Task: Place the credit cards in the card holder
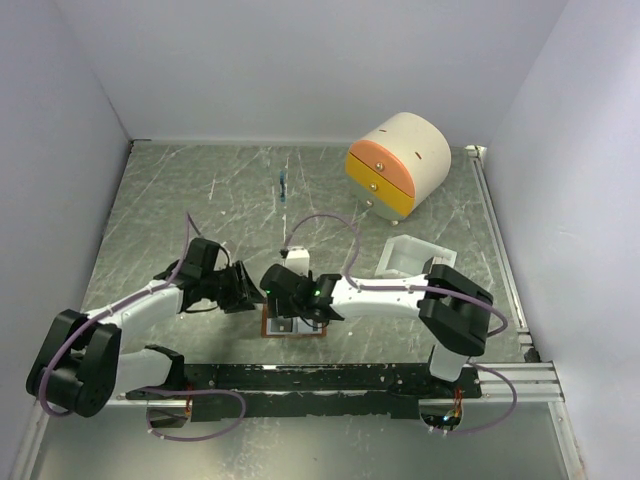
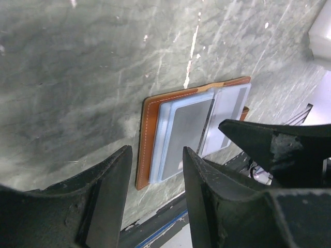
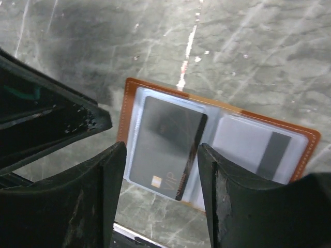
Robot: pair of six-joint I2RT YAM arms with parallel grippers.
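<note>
The open card holder (image 1: 270, 326) lies flat near the table's front edge, brown-edged with clear sleeves. In the right wrist view a black card (image 3: 164, 139) marked "VIP" sits in its left half. A pale card (image 3: 240, 147) with a dark stripe lies in the right half. My right gripper hangs over the left half, fingers apart and nothing gripped. My left gripper stands open at the holder's left side. In the top view the right arm covers part of the holder.
At the back right stands a rounded cabinet (image 1: 427, 150) with coloured drawers. A white tray (image 1: 395, 256) sits right of centre, a small dark thing at its edge. Something blue (image 1: 283, 184) lies far back. The left and middle back of the table are clear except for the small blue thing.
</note>
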